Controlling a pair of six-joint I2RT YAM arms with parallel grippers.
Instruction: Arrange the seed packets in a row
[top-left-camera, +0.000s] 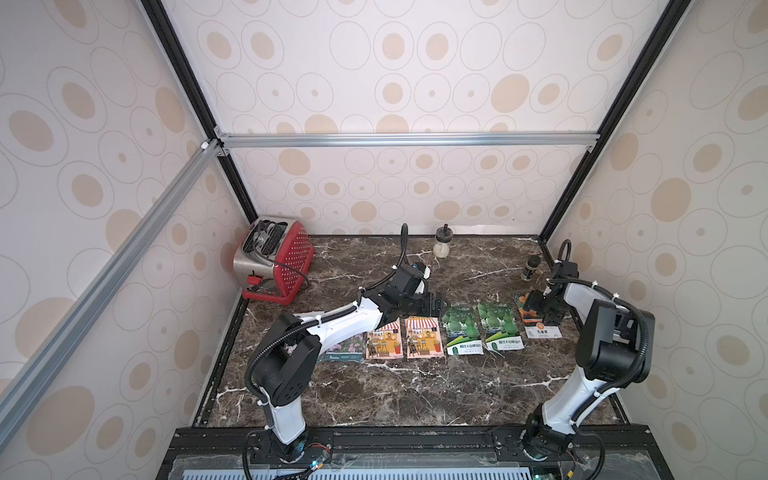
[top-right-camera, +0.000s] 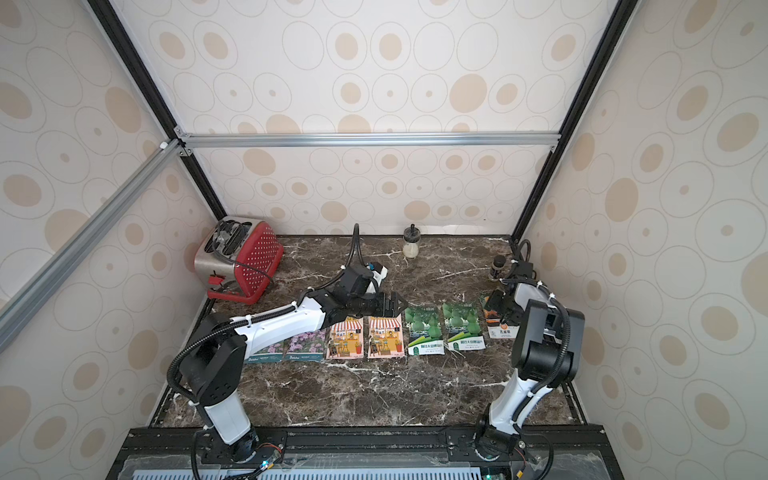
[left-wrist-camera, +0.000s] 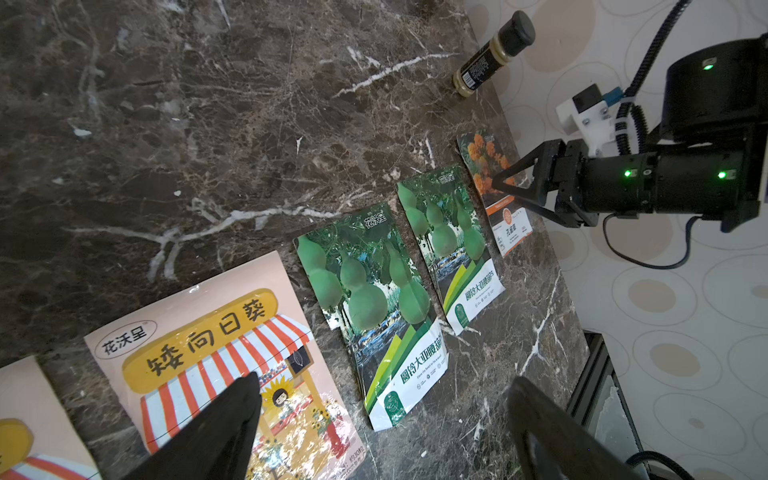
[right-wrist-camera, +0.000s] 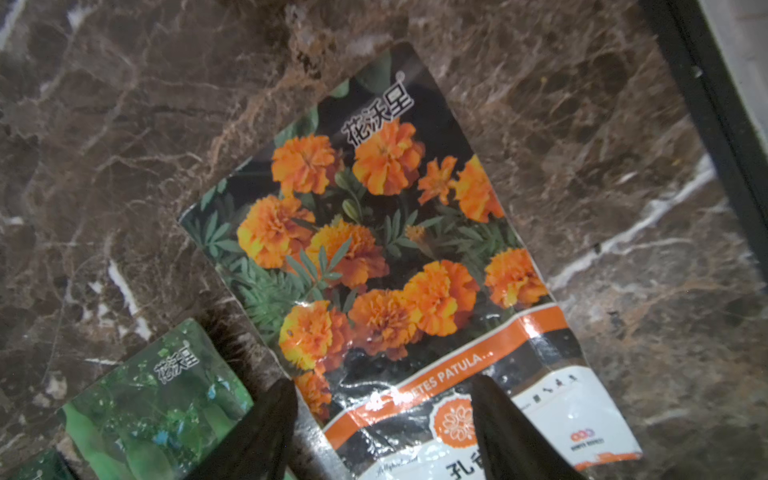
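Seed packets lie flat side by side across the table. From the left come flowered packets (top-right-camera: 306, 345), then pink-and-striped sunflower packets (top-left-camera: 424, 340) partly under my left arm. Two green packets (top-left-camera: 462, 328) follow, and an orange marigold packet (right-wrist-camera: 384, 248) ends the line at the right. My left gripper (top-left-camera: 437, 305) hovers open just behind the sunflower and green packets, holding nothing. Over the marigold packet is my right gripper, its fingers parted with the packet seen beneath and between them; nothing appears gripped.
A red toaster (top-left-camera: 276, 260) stands at the back left. A shaker jar (top-left-camera: 442, 241) is at the back, and a small dark-capped bottle (top-left-camera: 530, 267) stands behind the marigold packet. The table's front strip is clear.
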